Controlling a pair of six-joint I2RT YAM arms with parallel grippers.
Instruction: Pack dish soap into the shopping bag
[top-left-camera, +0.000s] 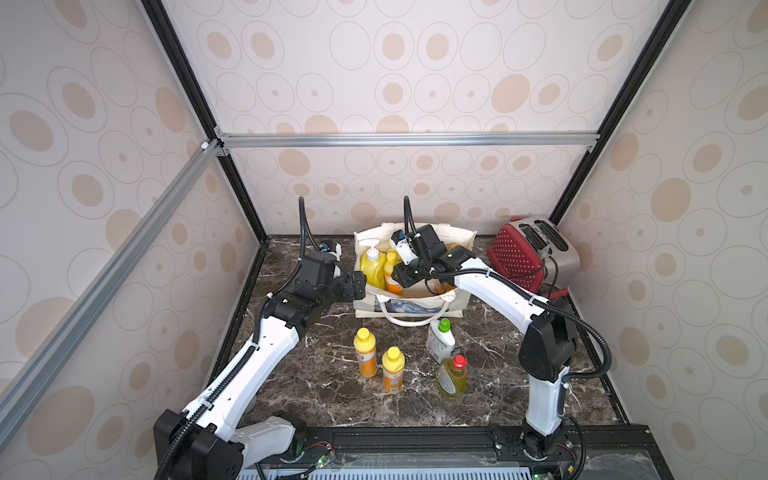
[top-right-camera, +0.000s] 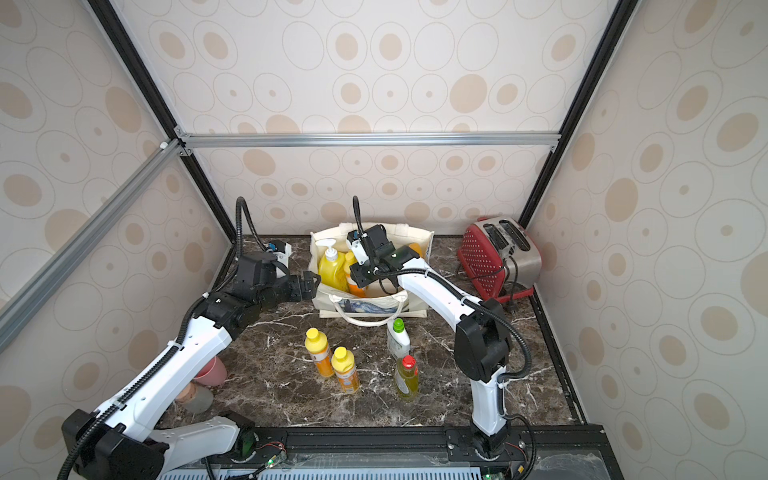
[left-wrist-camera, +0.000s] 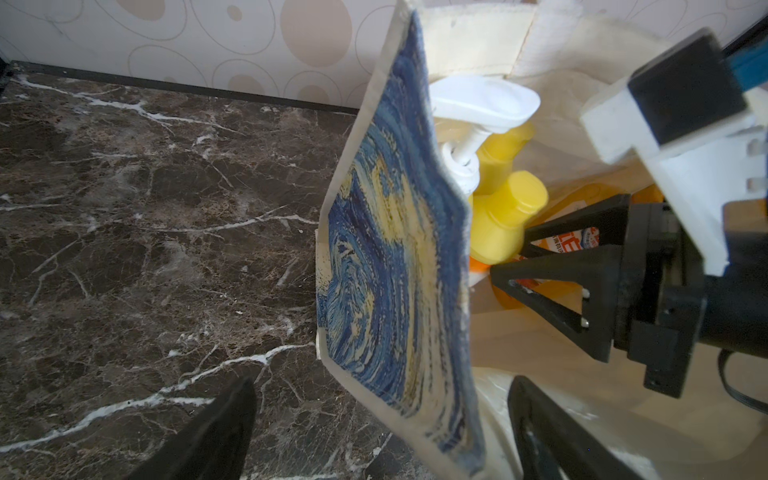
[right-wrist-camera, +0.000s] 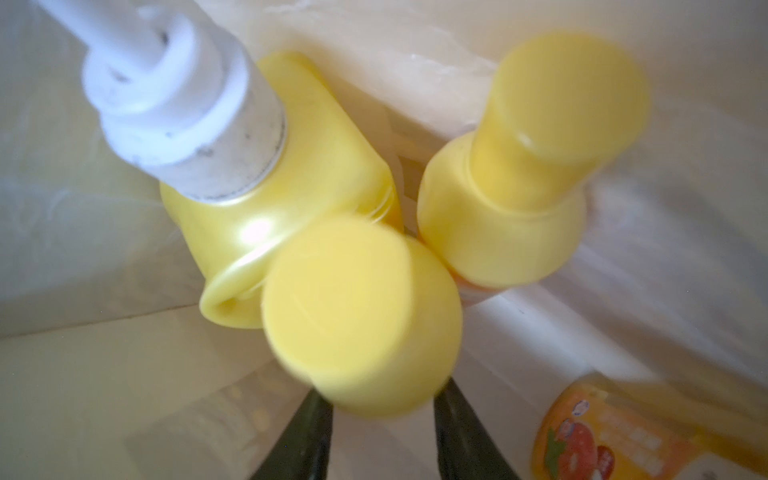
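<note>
A cream shopping bag with a blue painted panel stands open at the back. Inside it are a yellow pump bottle, a yellow-capped bottle and a nearer yellow-capped bottle. My right gripper reaches into the bag with its fingers parted, fingertips at the lower side of the nearer bottle; whether they touch it cannot be told. At the bag's left side, my left gripper is open, with the bag's side edge showing between its fingers.
In front of the bag stand two yellow-capped orange bottles, a green-capped white bottle and a red-capped bottle. A red toaster sits at back right. An orange package lies in the bag. The marble tabletop is bare at back left.
</note>
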